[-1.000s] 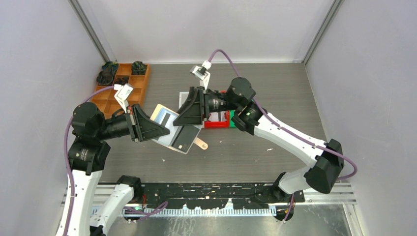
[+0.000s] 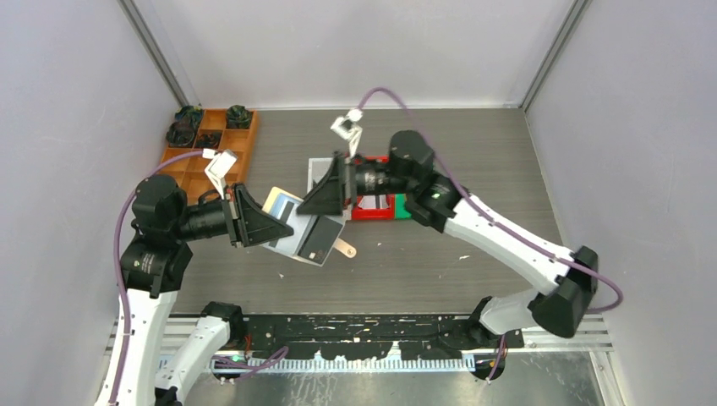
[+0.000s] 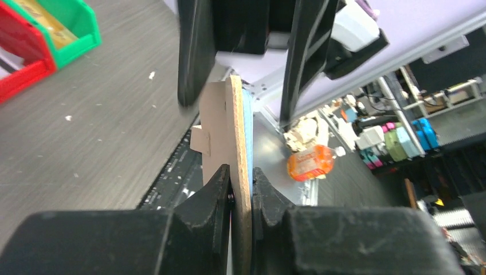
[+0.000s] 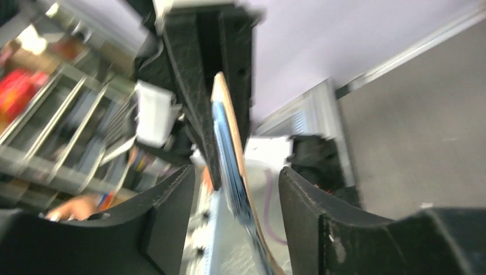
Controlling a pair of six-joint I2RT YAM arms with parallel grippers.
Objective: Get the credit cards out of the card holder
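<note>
A flat card holder [image 2: 321, 239] with a tan back, a rounded tab and a pale, dark-striped face is raised above the table between my two arms. My left gripper [image 2: 289, 230] is shut on its lower-left side in the top view. Seen edge-on in the left wrist view, the tan holder [image 3: 236, 132] carries a thin light-blue layer [image 3: 247, 129] along one face. My right gripper is open, and the holder's edge [image 4: 230, 143] stands between its spread fingers with gaps on both sides. Whether the blue layer is a card, I cannot tell.
A red tray [image 2: 374, 213] with a green one [image 2: 401, 207] beside it stands behind the right gripper, next to a pale tray [image 2: 317, 169]. An orange compartment box [image 2: 243, 142] sits at the back left. The table's right side is clear.
My right gripper is blurred now. The left gripper keeps hold, with the holder only slightly shifted.
</note>
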